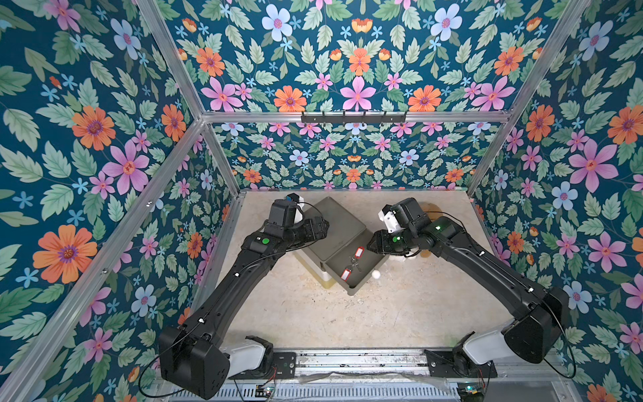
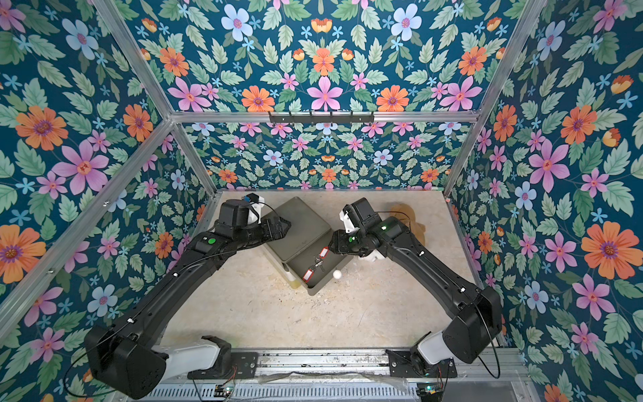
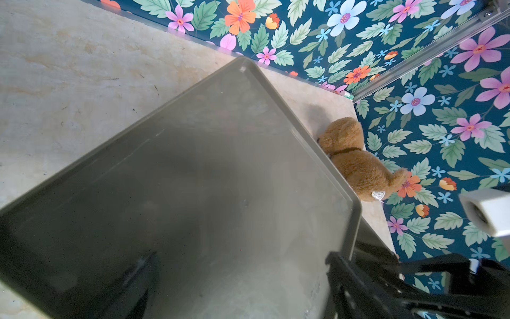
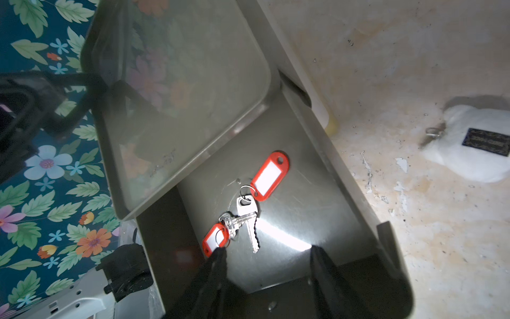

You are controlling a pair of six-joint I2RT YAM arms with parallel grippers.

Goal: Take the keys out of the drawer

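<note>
The grey drawer unit (image 1: 335, 227) sits mid-table with its drawer (image 4: 297, 202) pulled out. Inside lie keys (image 4: 249, 223) on rings with two red tags (image 4: 270, 175). My right gripper is open over the drawer, its fingertips near the keys, nothing between them. My left gripper is over the unit's top (image 3: 202, 175), its fingers spread with nothing visible between them.
A brown plush toy (image 3: 361, 170) lies behind the right arm. A white plush item (image 4: 472, 143) lies beside the drawer. The front of the table (image 1: 348, 321) is clear.
</note>
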